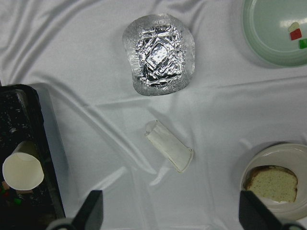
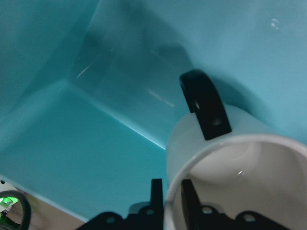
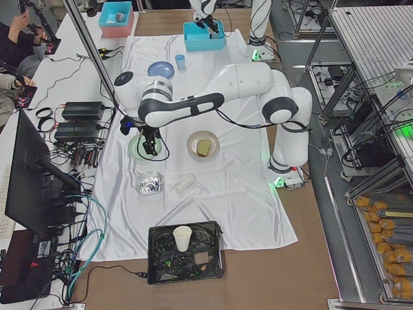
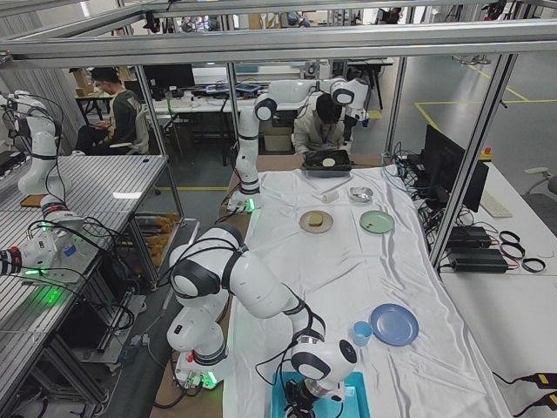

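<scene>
In the right wrist view a white mug point(image 2: 187, 143) with a black handle lies in the blue bin point(image 2: 81, 148); my right gripper straddles its rim, one finger inside and one outside, finger gap uncertain. In the left wrist view my left gripper hangs open above the white cloth, nothing between its fingers. Below it lie a foil packet point(image 1: 158, 57), a pale wrapped packet point(image 1: 168, 146), bread on a beige plate point(image 1: 271, 184) and a green plate point(image 1: 268, 38) with small pieces.
A black lined tray point(image 3: 184, 265) holding a paper cup point(image 3: 182, 237) stands at one end of the cloth. A blue plate point(image 4: 393, 324) and blue cup point(image 4: 362, 333) sit near the blue bin. A monitor and cables line one side.
</scene>
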